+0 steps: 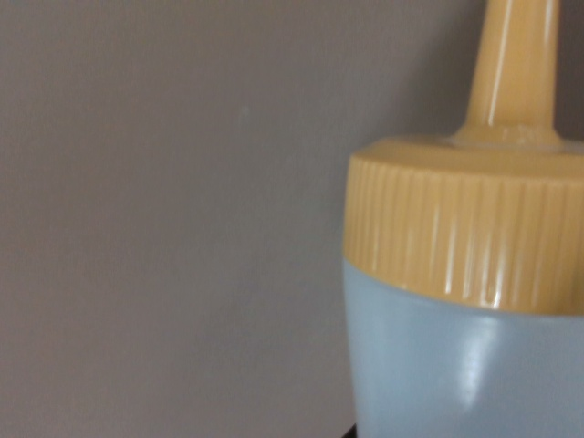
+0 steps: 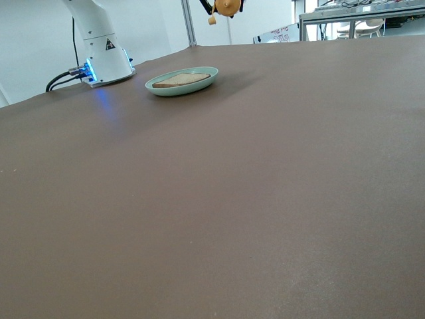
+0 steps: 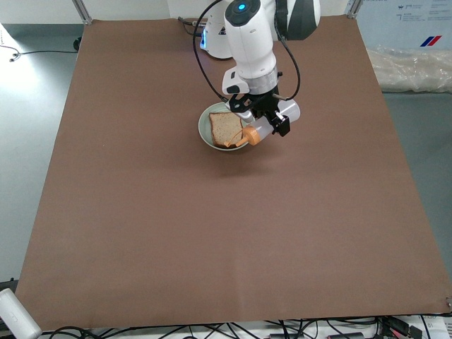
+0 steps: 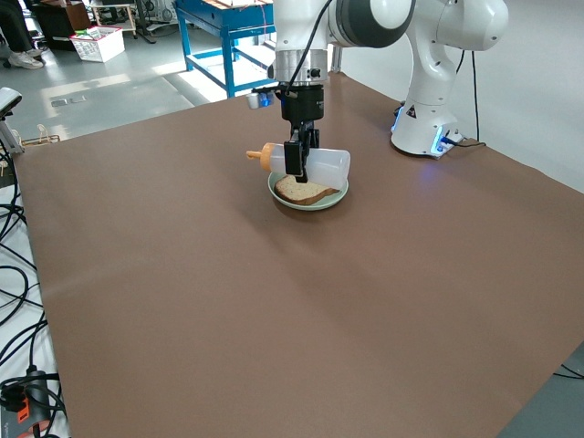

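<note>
My gripper (image 4: 301, 160) is shut on a squeeze bottle (image 4: 327, 168) with a pale translucent body and an orange cap (image 1: 464, 228) with a nozzle. It holds the bottle lying sideways in the air above a pale green plate (image 3: 205, 131), where a slice of bread (image 3: 224, 128) lies. In the top view only the cap (image 2: 228, 6) and part of the gripper show at the top edge, well above the plate (image 2: 156, 90). The wrist view is filled by the bottle and brown table.
The brown table (image 3: 233, 233) is otherwise clear. The robot base (image 4: 420, 128) stands at the back edge beside the plate. Cables (image 3: 141, 330) run outside the table's edge.
</note>
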